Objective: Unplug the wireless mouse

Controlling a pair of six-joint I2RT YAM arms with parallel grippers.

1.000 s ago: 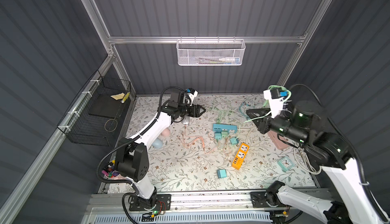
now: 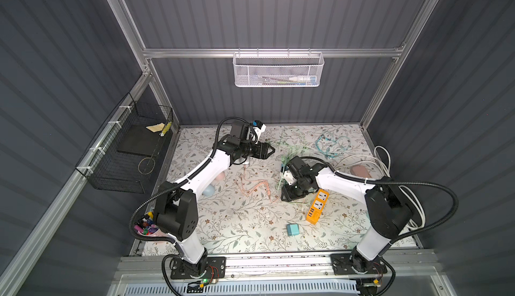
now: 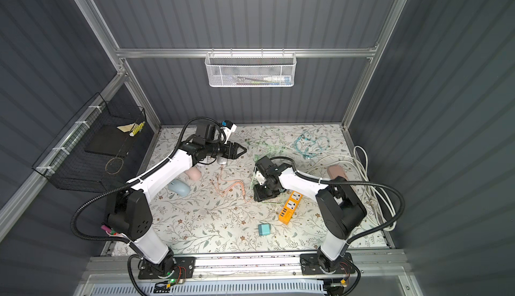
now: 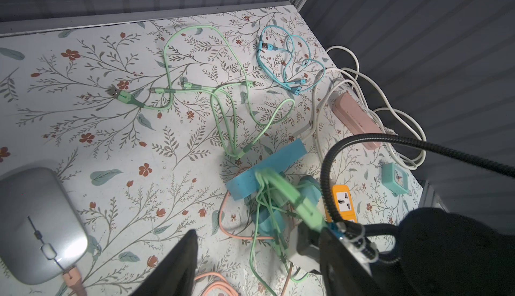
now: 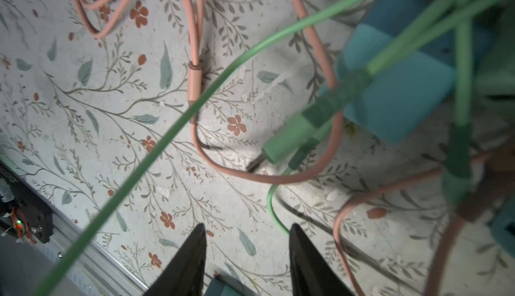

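Note:
In the left wrist view a grey mouse [image 4: 45, 226] lies at the lower left, with a pink cable plug [image 4: 72, 280] at its front end. My left gripper hangs beyond the mouse's right side, its fingers [image 4: 182, 263] apart and nothing seen between them; from the top left it shows as the left gripper [image 2: 268, 151] over the back of the table. The right gripper is open and empty, low over the table's middle by the blue blocks. A green cable [image 4: 289, 194] drapes over the right gripper's body. Pink cable [image 5: 257, 176] lies beneath it.
Orange power strip [image 2: 317, 207] stands right of centre, with a blue cube [image 2: 292, 230] in front. Blue mouse [image 3: 179, 187] and pink mouse [image 3: 193, 173] lie at left. Green cables [image 4: 214, 89] and white cables [image 4: 370, 92] spread behind and right. The front left is clear except for a pile of small colourful things in the corner.
My right arm has swung from the right down to the table's middle, carrying the green cable draped on it. The left gripper has shifted slightly right.

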